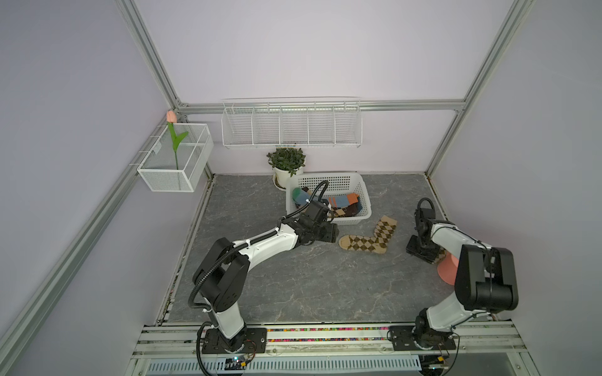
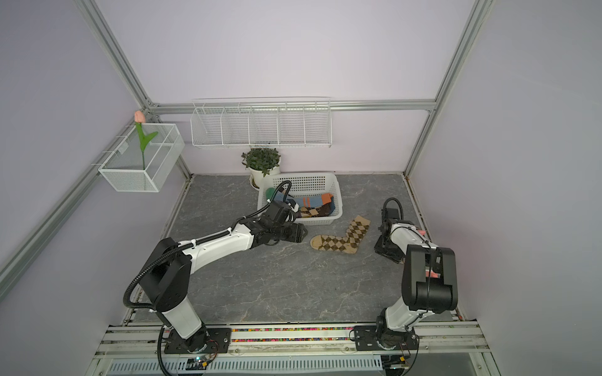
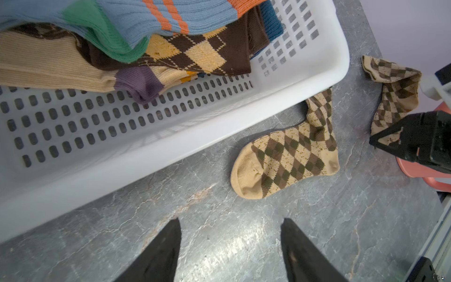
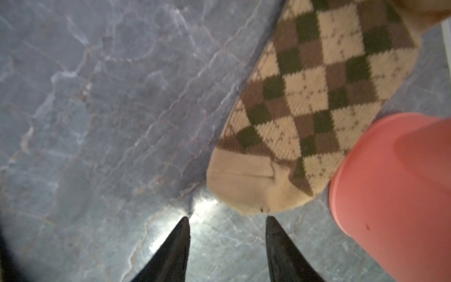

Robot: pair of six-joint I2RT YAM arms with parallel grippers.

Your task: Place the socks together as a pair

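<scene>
One brown-and-tan argyle sock point(image 1: 367, 243) lies bent on the table in front of the basket. My left gripper point(image 1: 327, 233) is open just left of it, its fingertips over bare table in the left wrist view. A second argyle sock point(image 4: 319, 94) lies at the right, against the pink container point(image 4: 390, 188). My right gripper is low beside that sock's toe, fingers apart, with nothing seen between them; in the top views its arm hides much of that sock.
A white basket point(image 1: 358, 188) of loose socks stands at the back centre, beside a potted plant point(image 1: 287, 159). The pink container crowds the right edge. The front middle and left of the table are clear.
</scene>
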